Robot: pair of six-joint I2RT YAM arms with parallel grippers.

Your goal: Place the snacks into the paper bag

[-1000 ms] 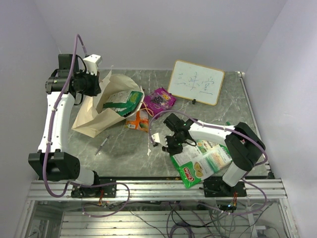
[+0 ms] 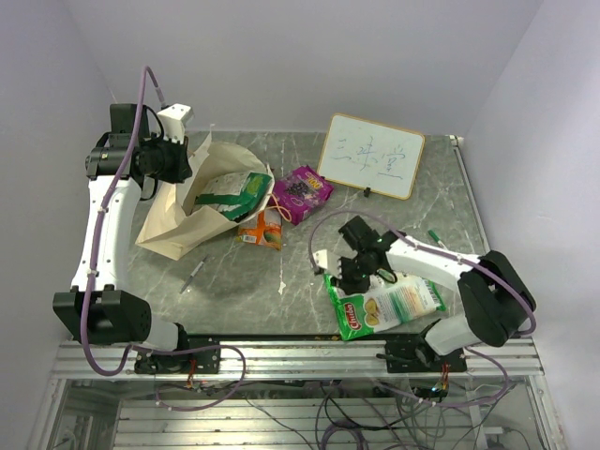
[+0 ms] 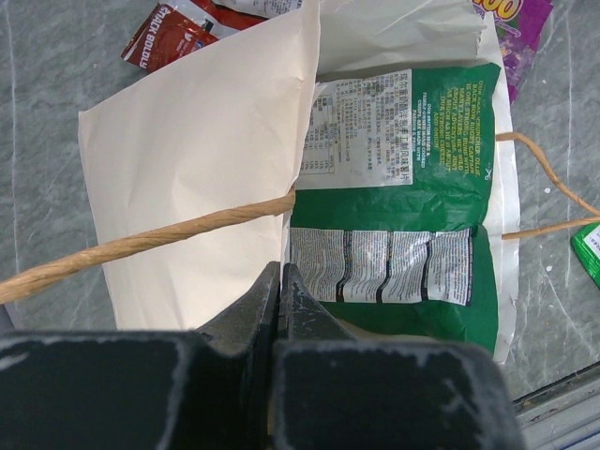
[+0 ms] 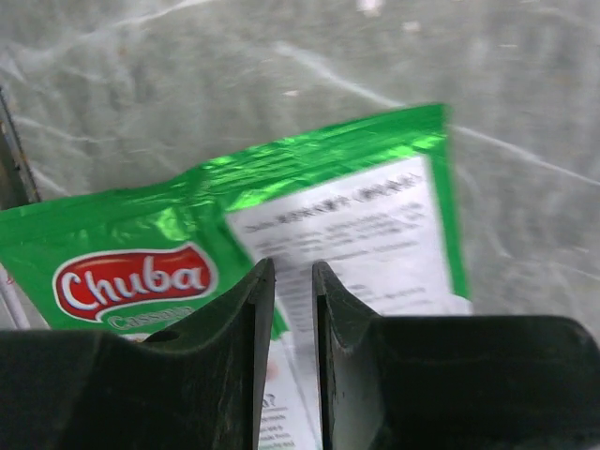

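Note:
The paper bag point(image 2: 183, 230) lies on its side at the left with its mouth toward the right, and a green snack pack point(image 3: 403, 206) rests inside. My left gripper is shut on the bag's upper edge point(image 3: 298, 141). At the front right, a green and white Chuba snack pack point(image 2: 375, 309) lies flat on the table. Over its upper left part hovers my right gripper, its fingers part open with a narrow gap and the pack showing behind. Whether the fingertips touch the pack cannot be told. A purple snack pack point(image 2: 303, 193) and an orange snack pack point(image 2: 262, 231) lie by the bag's mouth.
A whiteboard point(image 2: 371, 156) lies at the back right. A grey pen point(image 2: 194, 274) is in front of the bag, and a green marker point(image 2: 437, 239) lies at the right. Red packs point(image 3: 169, 36) show beyond the bag in the left wrist view. The table's front middle is clear.
My right gripper moved right over the Chuba pack. Over the last second, that pack shifted slightly away from the front edge. My left arm stayed still.

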